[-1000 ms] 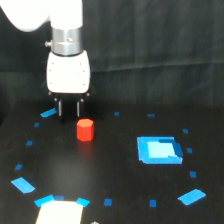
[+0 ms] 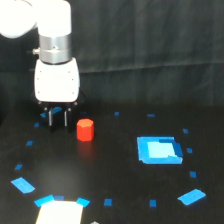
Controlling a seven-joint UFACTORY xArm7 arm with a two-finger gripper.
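Note:
A red block (image 2: 85,130) with an angular outline stands on the black table, left of the middle. My gripper (image 2: 58,117) hangs from the white arm just to the left of the block, apart from it in the picture. Its two dark fingers (image 2: 67,116) are spread, and nothing shows between them. How far the fingertips are above the table is hard to tell against the dark background.
On the right, a blue taped square (image 2: 142,151) surrounds a white patch (image 2: 160,150). Blue tape marks (image 2: 23,185) are scattered over the table. A pale object (image 2: 60,212) is cut off at the bottom edge. The centre is clear.
The gripper has moved down and to the left, from above and left of the red block to beside it. The block has not visibly moved.

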